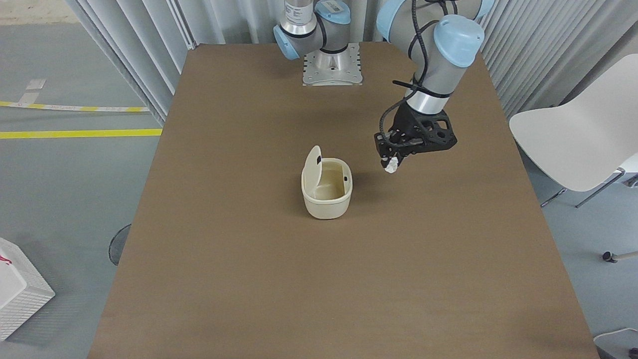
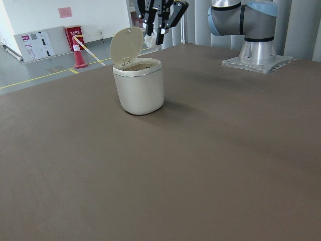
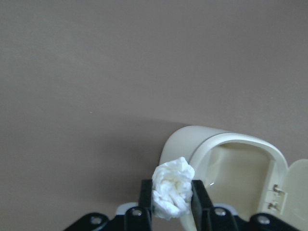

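My gripper [image 1: 392,158] is shut on a crumpled white tissue [image 1: 392,165], which fills the space between the fingertips in the wrist view [image 3: 172,187]. A small cream bin [image 1: 326,203] stands on the brown table [image 1: 335,281], its hinged lid [image 2: 126,45] raised and its inside visible and looking empty. The gripper and tissue are above table height, to the right of and behind the bin in the front view. In the wrist view the bin [image 3: 187,139] appears just beyond the tissue.
The arm's metal base plate [image 1: 311,75] sits at the table's back edge. A white chair [image 1: 574,131] stands beyond the right edge, and a white box [image 1: 18,293] is on the floor at left. The rest of the tabletop is clear.
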